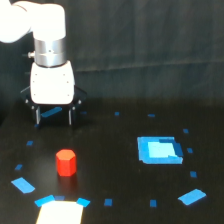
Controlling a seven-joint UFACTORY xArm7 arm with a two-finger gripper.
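Note:
A red block point(66, 162) with an angular outline stands on the dark table in the left half of the camera view. Above and behind it in the picture, my white gripper point(54, 118) points downward. Its two dark fingers are spread wide, with nothing visible between them. Clear space separates the fingertips from the red block. On the right side lies a blue square frame point(143, 150) with a pale inner area point(161, 150).
A pale, bright object point(60, 212) is cut off by the bottom edge, in front of the red block. Blue tape strips point(23, 185) and several small blue marks dot the table. Between the block and the blue frame the surface is largely clear.

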